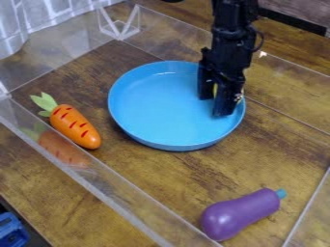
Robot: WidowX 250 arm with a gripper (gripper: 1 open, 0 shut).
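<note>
My black gripper [221,89] reaches down from the top over the right part of a blue plate [168,111], its fingers at the plate's right rim. Something small and yellowish shows partly behind the fingers, mostly hidden; whether the fingers are shut on it I cannot tell. A toy carrot [72,123] lies left of the plate, and a purple toy eggplant [238,216] lies at the bottom right.
Clear walls border the wooden surface [142,193], one running diagonally past the carrot. The wood between plate and eggplant is clear. A blue object [8,232] sits in the bottom left corner.
</note>
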